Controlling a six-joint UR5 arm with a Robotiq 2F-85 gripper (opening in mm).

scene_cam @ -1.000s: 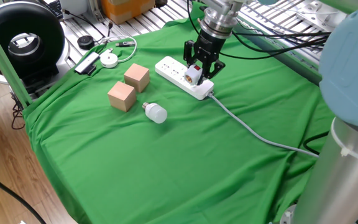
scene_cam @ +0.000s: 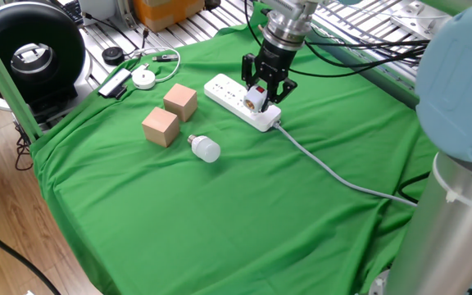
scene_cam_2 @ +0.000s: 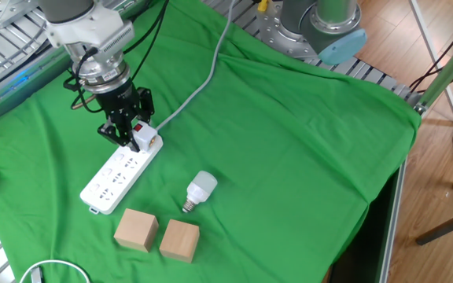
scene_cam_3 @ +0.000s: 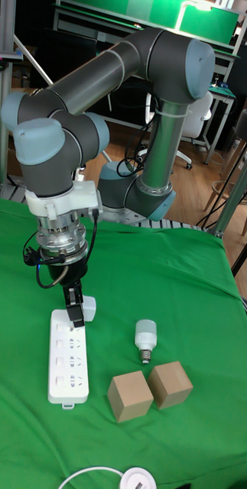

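A white adapter with a red switch and a round socket [scene_cam: 255, 99] is at the cable end of a white power strip [scene_cam: 224, 89]. My gripper [scene_cam: 257, 94] is shut on this adapter, with a black finger at each side of it. In the second view the adapter [scene_cam_2: 144, 137] sits over the end of the strip [scene_cam_2: 116, 179]; whether its pins are in the outlet is hidden. The third view shows the adapter [scene_cam_3: 89, 308] partly behind the gripper. A white bulb [scene_cam: 206, 149] lies on its side on the green cloth.
Two wooden cubes [scene_cam_2: 137, 229] stand near the bulb. The grey power cable [scene_cam: 334, 174] runs from the strip across the cloth. A round white charger [scene_cam: 143, 78] with its cable lies at the far edge. Much of the green cloth [scene_cam: 211, 229] is bare.
The strip, bulb and cubes have stayed in place.
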